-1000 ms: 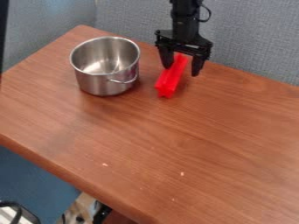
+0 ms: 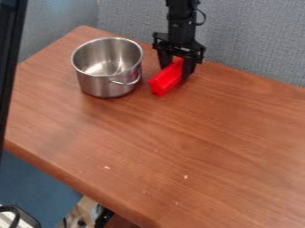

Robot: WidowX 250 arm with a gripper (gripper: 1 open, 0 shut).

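A red elongated block [image 2: 167, 79] lies at an angle near the back of the wooden table, just right of a steel pot [image 2: 107, 71] with a wire handle. My black gripper [image 2: 177, 58] reaches down from the top of the view and is shut on the block's far end. The fingertips are partly hidden by the block and the gripper's body.
The wooden table [image 2: 191, 160] is clear in the middle and right. A grey padded wall [image 2: 256, 44] runs behind it. The table's front left edge drops to a blue floor with dark items at the bottom left.
The gripper and red block have moved left, toward the pot, over the last second. The block's near end is now closer to the pot's side.
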